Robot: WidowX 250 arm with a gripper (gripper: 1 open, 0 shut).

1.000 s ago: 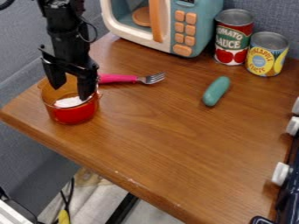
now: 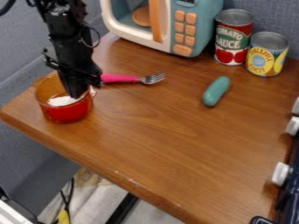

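Note:
My black gripper (image 2: 75,86) reaches down into a red and orange pot (image 2: 65,108) at the left of the wooden table, over something white (image 2: 63,101) inside it. Its fingertips are partly hidden in the pot, so their state and anything between them cannot be made out. A pink-handled fork (image 2: 138,79) lies just behind the pot.
A toy microwave (image 2: 163,22), a tomato can (image 2: 232,38) and a yellow can (image 2: 267,53) stand at the back. A green oblong object (image 2: 216,91) lies right of centre. A dark appliance (image 2: 286,188) lines the right edge. The front middle is clear.
The gripper has shifted slightly within the pot, and the arm's pose differs a little. The other objects look unmoved.

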